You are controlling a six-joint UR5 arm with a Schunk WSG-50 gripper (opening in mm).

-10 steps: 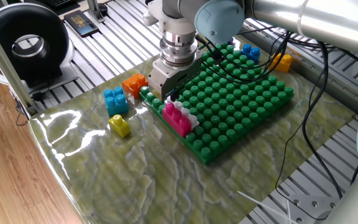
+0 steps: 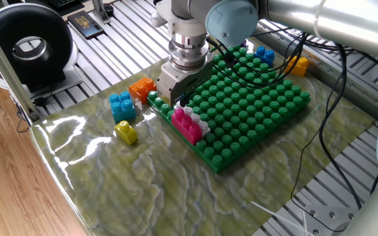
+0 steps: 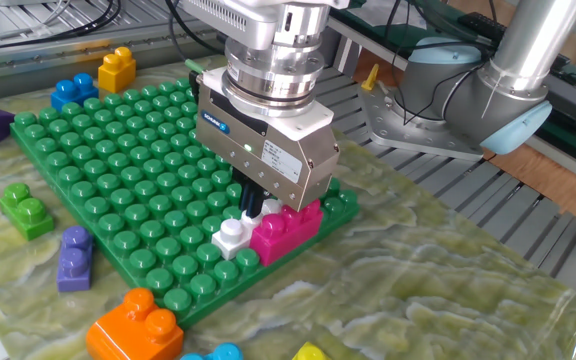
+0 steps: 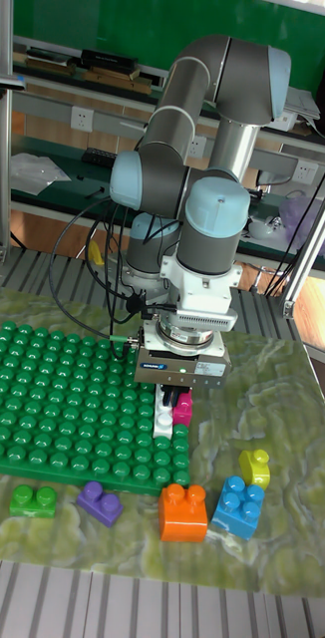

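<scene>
A pink brick and a white brick sit side by side along one edge of the green studded baseplate. My gripper points straight down over the white brick, next to the pink brick. Its dark fingertips are close together at the white brick's studs. Whether they grip a stud or merely rest against it cannot be made out. In exterior view 3 the gripper stands at the baseplate's right edge, with the white brick partly below it.
Loose bricks lie around the plate: orange, light blue, yellow, purple and green. A blue brick and a yellow-orange brick lie past the far edge. Most of the baseplate is bare. Cables hang beside the arm.
</scene>
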